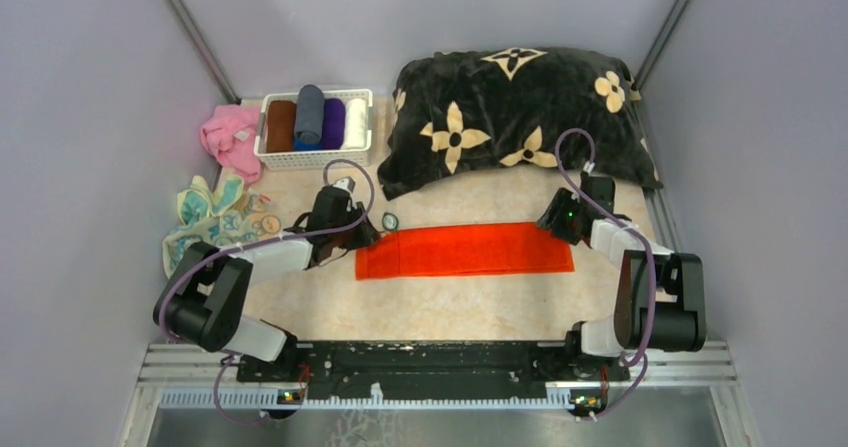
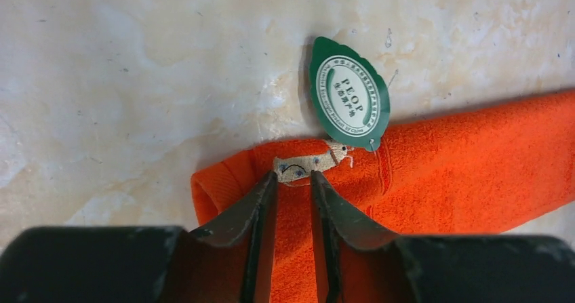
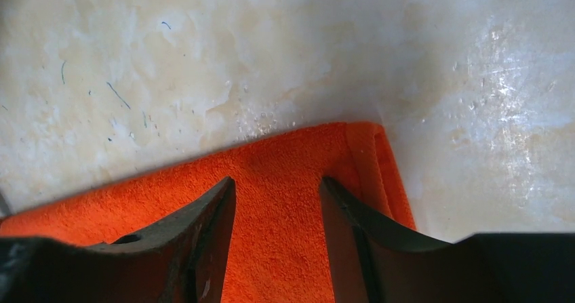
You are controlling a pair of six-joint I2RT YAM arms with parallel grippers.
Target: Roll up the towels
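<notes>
A folded orange towel point(image 1: 470, 252) lies as a long strip across the middle of the table. My left gripper is at the towel's upper left corner, part open, its fingertips at a pale label beside a green paper tag point(image 2: 349, 96). My right gripper stands part open over the towel's other upper corner, with orange fabric beneath and between its fingers. Whether either grips the fabric cannot be seen.
A basket point(image 1: 356, 153) of rolled towels stands at the back left, beside pink point(image 1: 230, 137) and patterned cloths point(image 1: 205, 232). A dark patterned pillow point(image 1: 500, 117) fills the back right. Bare table lies in front of the strip.
</notes>
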